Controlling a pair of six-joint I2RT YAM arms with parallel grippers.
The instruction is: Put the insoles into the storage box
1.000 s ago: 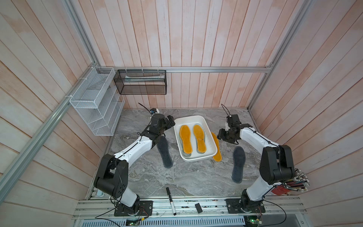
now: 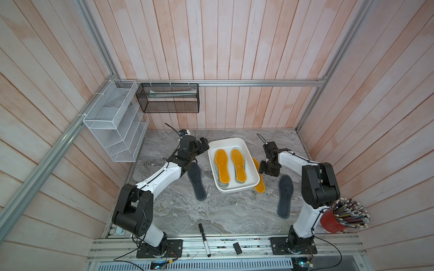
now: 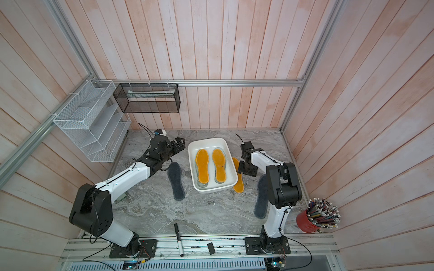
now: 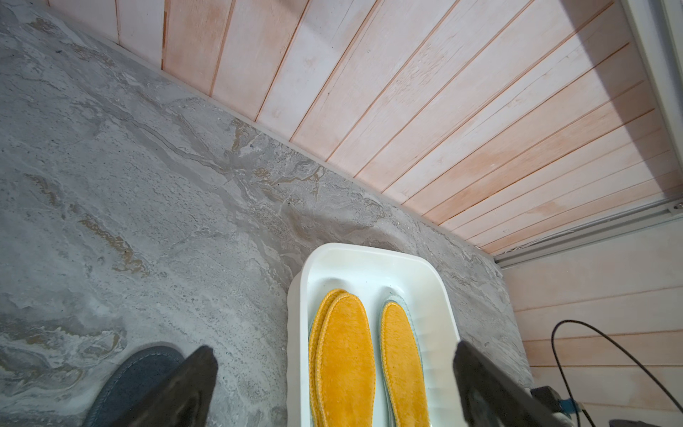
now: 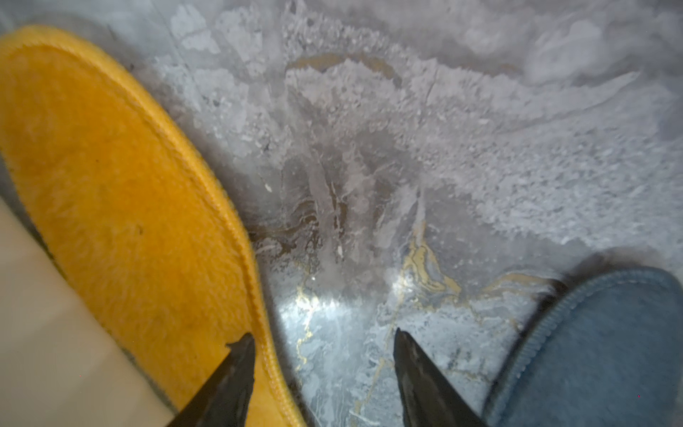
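The white storage box (image 2: 235, 188) stands mid-table. Inside it lie a left yellow insole (image 2: 221, 166), a right yellow insole (image 2: 238, 165) and paler insoles partly hidden beneath them. One more yellow insole (image 5: 142, 206) rests on the table against the box's right side. My right gripper is open, with one finger (image 5: 231, 380) over that insole's right edge and the other over bare table. A dark insole (image 2: 197, 181) lies left of the box, another dark insole (image 2: 284, 197) to the right. My left gripper stands open and empty beside the box's left wall.
At the front edge lie a marker (image 2: 204, 240) and a small black block (image 2: 237, 248). A red pot of pencils (image 2: 332, 222) sits at the right. Wire baskets (image 2: 168, 98) hang at the back left. The front middle of the table is clear.
My right gripper has moved left and a little lower, closer to the yellow insole beside the box. The left arm and the insoles have stayed in place.
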